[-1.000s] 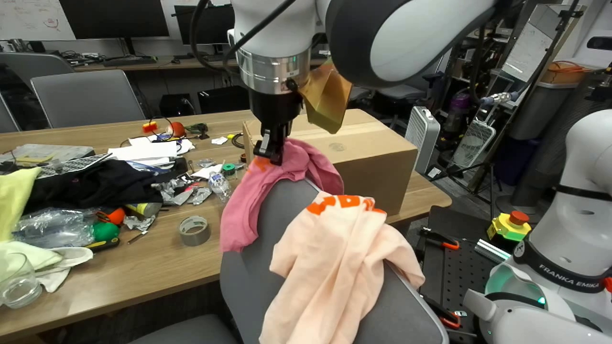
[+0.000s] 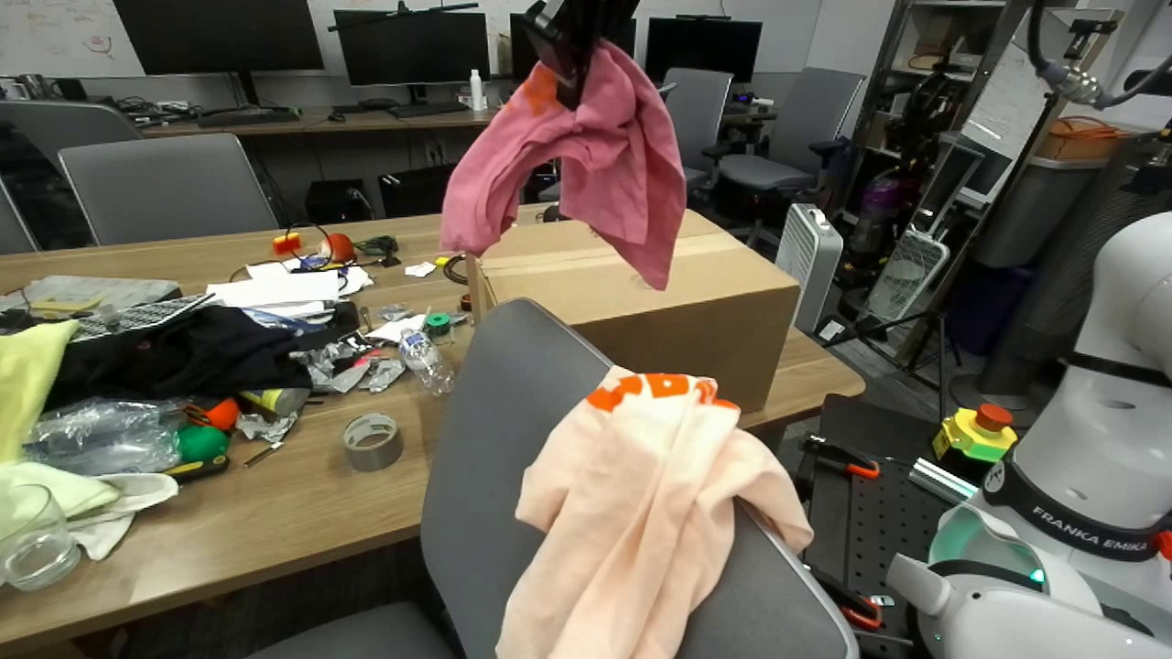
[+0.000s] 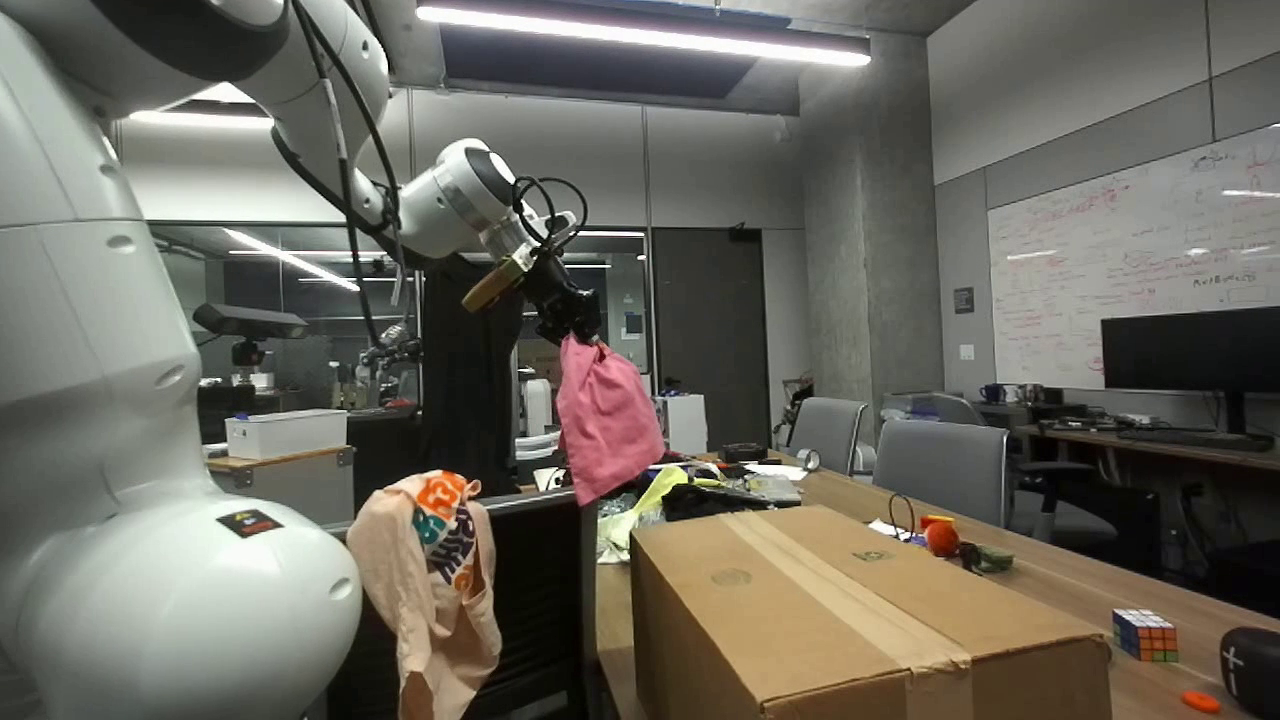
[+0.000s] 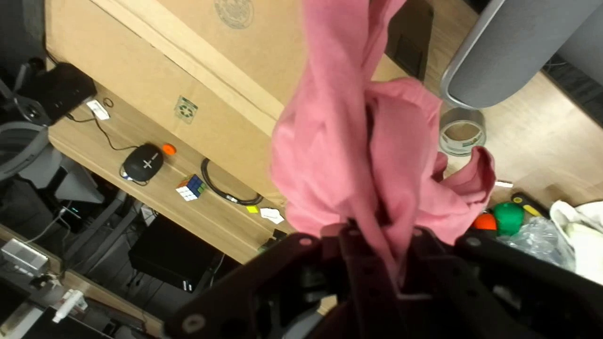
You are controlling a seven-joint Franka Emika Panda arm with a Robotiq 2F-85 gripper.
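Observation:
A pink cloth point(image 2: 632, 165) with an orange patch hangs in the air, pinched at its top by my gripper point(image 2: 573, 82), which is shut on it. In exterior view 2 the cloth point(image 3: 606, 414) dangles below the gripper point(image 3: 576, 336), clear of the chair back. The wrist view has the cloth point(image 4: 362, 164) bunched between the fingers, hiding their tips and much of the scene behind. A peach cloth point(image 2: 648, 505) with orange print lies draped over the top of the grey chair back point(image 2: 483, 472).
A large cardboard box point(image 2: 703, 318) stands on the table beside the chair, behind the hanging cloth in exterior view 1. Tape point(image 2: 374, 441), a glass point(image 2: 33, 538), a black cloth point(image 2: 209, 357) and other clutter cover the table's left part.
The pink cloth was draped over the chair back's top with my gripper at it. Now gripper and cloth are raised well above the chair, and the cloth is off it.

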